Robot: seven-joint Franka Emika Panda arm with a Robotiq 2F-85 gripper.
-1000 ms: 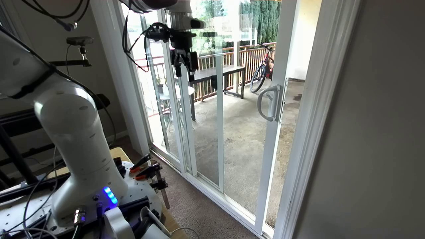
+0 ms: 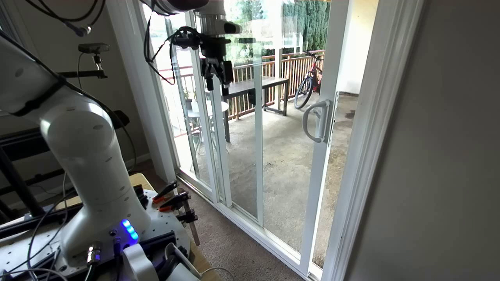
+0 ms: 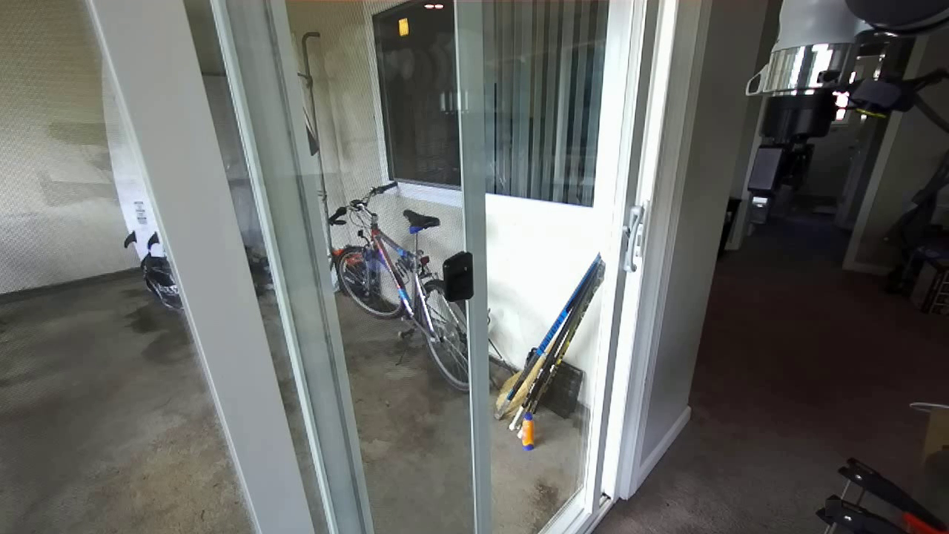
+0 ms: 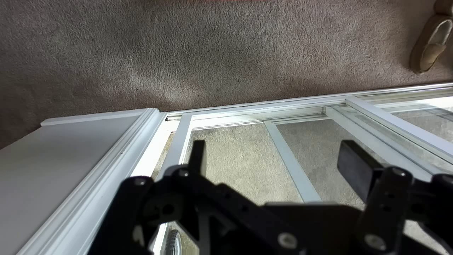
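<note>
My gripper (image 2: 218, 89) hangs pointing down, high up on the room side of a sliding glass door (image 2: 286, 187). Seen in the wrist view, the gripper is open, its dark fingers (image 4: 356, 170) wide apart with nothing between them. The door's white D-shaped handle (image 2: 307, 122) sits on its right-hand stile, well to the right of the gripper and lower in exterior view 1. A narrow gap shows between that stile and the white door jamb (image 2: 363, 154). Exterior view 2 shows the gripper (image 3: 758, 212) at upper right, touching nothing.
Below lies bare carpet (image 4: 191, 55), with a brown shoe (image 4: 431, 44) at the wrist view's right edge. Black clamps (image 2: 175, 202) stick out from the robot's base table. A grey wall (image 2: 445, 164) stands right of the doorway. Outside are a table (image 2: 258, 85) and bicycles (image 3: 409, 276).
</note>
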